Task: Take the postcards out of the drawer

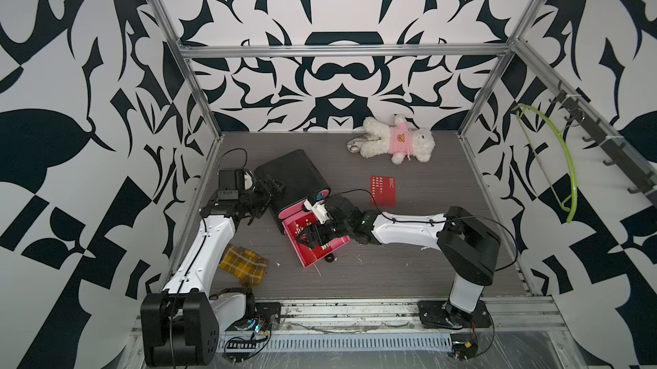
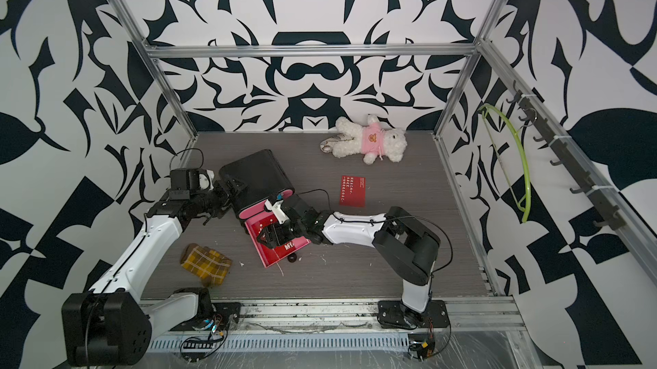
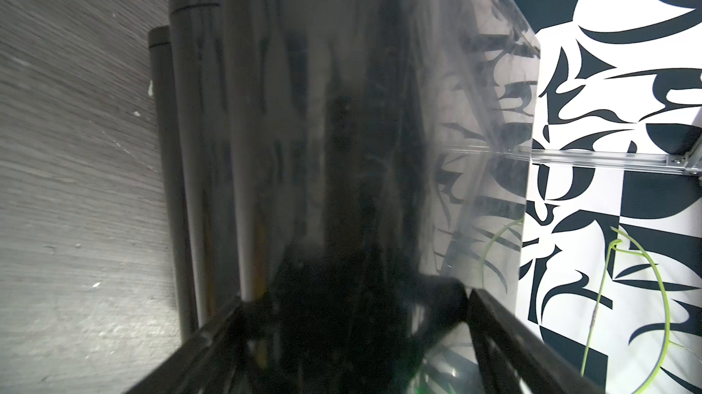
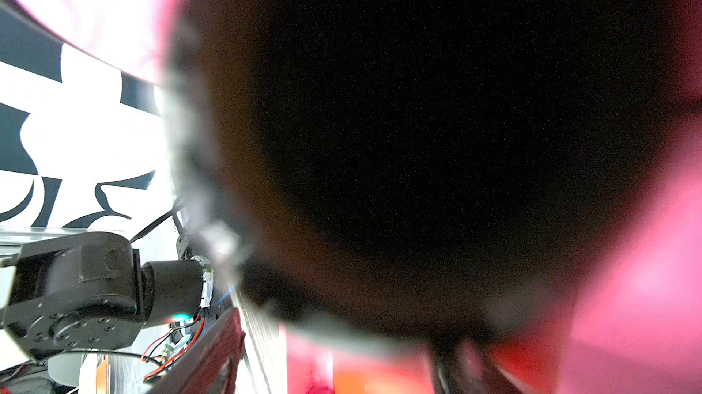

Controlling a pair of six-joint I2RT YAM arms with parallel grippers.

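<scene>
The black cabinet (image 1: 295,174) stands at an angle on the table, its red drawer (image 1: 313,260) pulled out at the front. A red postcard (image 1: 298,224) with white print lies inside, partly covered by my right gripper (image 1: 309,235). That gripper is low over the drawer, fingers apart; whether they touch the card cannot be seen. Its wrist view is mostly filled by a blurred dark round shape (image 4: 453,138). My left gripper (image 1: 272,192) stands open at the cabinet's left side, and the cabinet's dark glossy surface (image 3: 329,138) shows close up in its wrist view.
One red postcard (image 1: 383,191) lies on the table right of the cabinet. A white teddy bear (image 1: 400,141) in pink lies at the back, and a yellow checked cloth (image 1: 243,264) at the front left. Table between the postcard and right wall is clear.
</scene>
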